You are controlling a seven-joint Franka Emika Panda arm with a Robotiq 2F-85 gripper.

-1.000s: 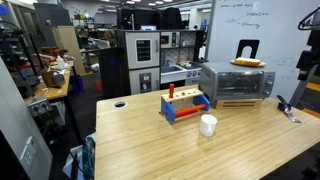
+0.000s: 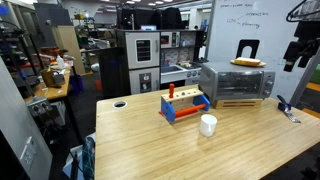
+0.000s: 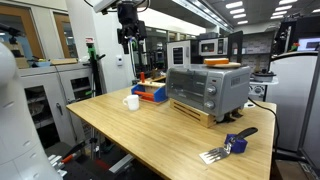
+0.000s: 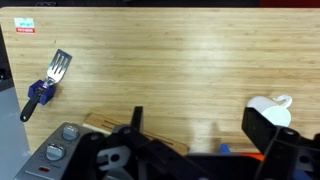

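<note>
High above the table, my gripper is open, its two dark fingers spread wide with nothing between them in the wrist view. A white mug (image 2: 208, 125) stands on the wooden table, and the wrist view has it (image 4: 270, 109) just beyond the right finger. On the table's other side, a spatula (image 4: 57, 70) rests with its handle on a small blue block (image 4: 41, 92). Behind the mug sits a blue rack (image 2: 184, 106) with a wooden top and a red piece on it.
A silver toaster oven (image 3: 208, 88) stands on a wooden base (image 3: 193, 115), with an orange-and-white item (image 3: 217, 62) on top. Much of the table (image 2: 150, 140) is bare, especially its front and middle.
In exterior view 1, my arm and gripper at the right edge have come further into view, moving left. The objects on the table stay where they were.
</note>
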